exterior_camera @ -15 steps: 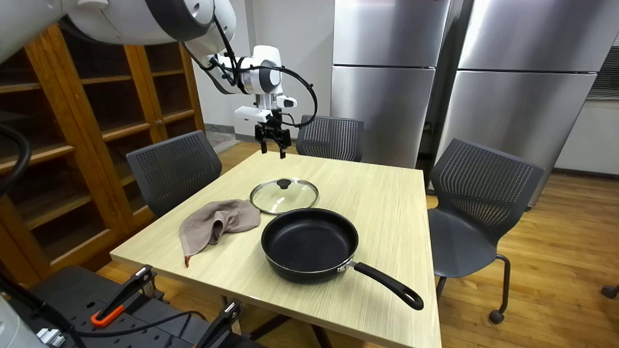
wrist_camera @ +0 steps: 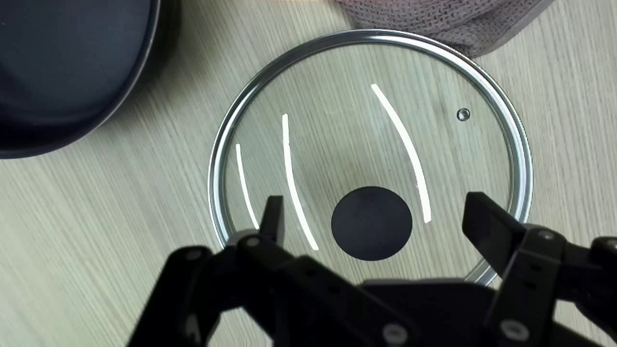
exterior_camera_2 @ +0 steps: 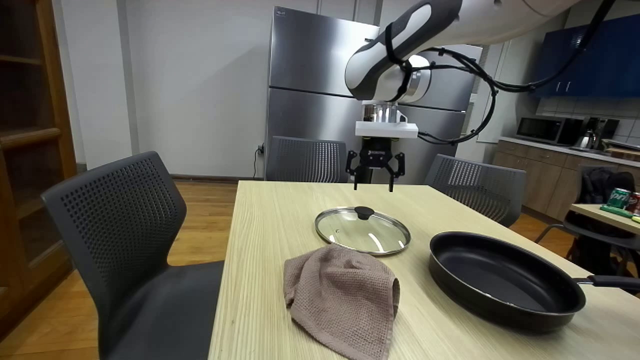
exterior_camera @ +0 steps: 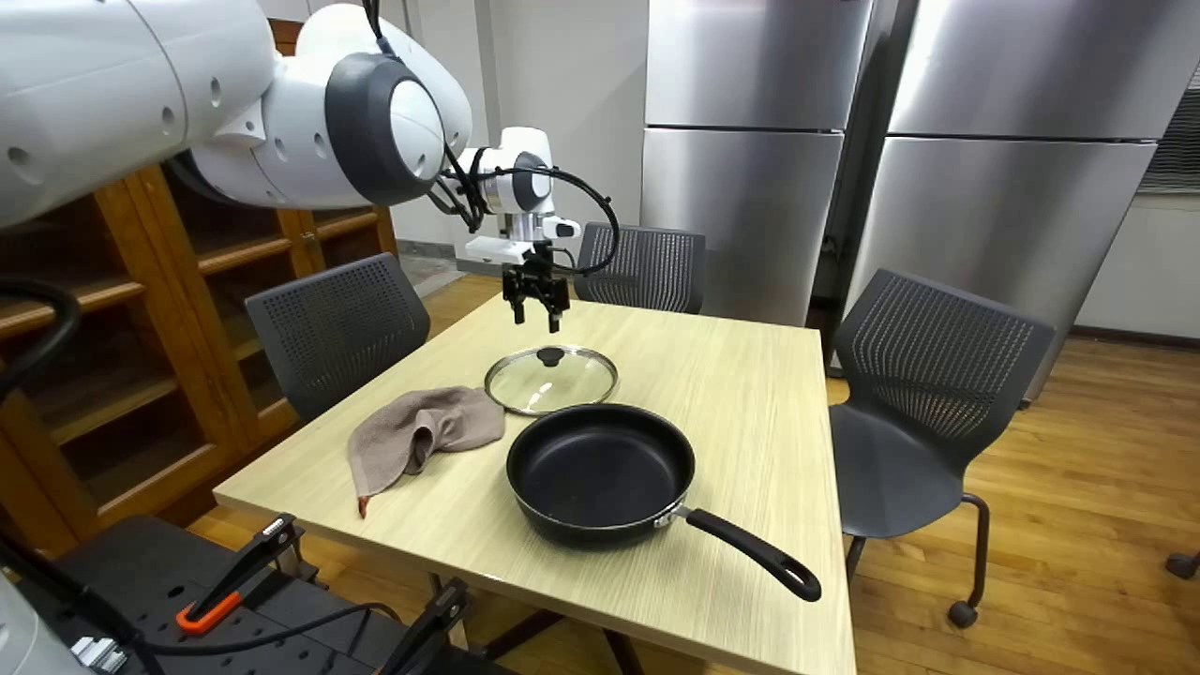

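Observation:
A round glass lid (exterior_camera: 519, 382) with a metal rim and a black knob (wrist_camera: 371, 223) lies flat on the table, knob up. Above it hangs my gripper, its fingers wide apart and nothing between them; in the wrist view the knob shows in the gap between the fingertips. From the second exterior view the gripper (exterior_camera_2: 373, 187) stands clear of the lid (exterior_camera_2: 351, 227), over its far side. A black frying pan (exterior_camera: 599, 467) rests near the lid with its handle (exterior_camera: 756, 551) towards the table's front right. The brown cloth (exterior_camera_2: 342, 291) lies crumpled beside the lid.
The light wooden table (exterior_camera: 742, 405) is bare on its right and far sides. Dark chairs, one at the right (exterior_camera: 928, 394) and one at the left (exterior_camera_2: 129, 240), stand round it. Black clamps (exterior_camera: 242, 568) sit at the near edge.
My gripper has come down and slightly to the right in the first exterior view, its fingers still apart. Lid, pan and cloth have stayed in place.

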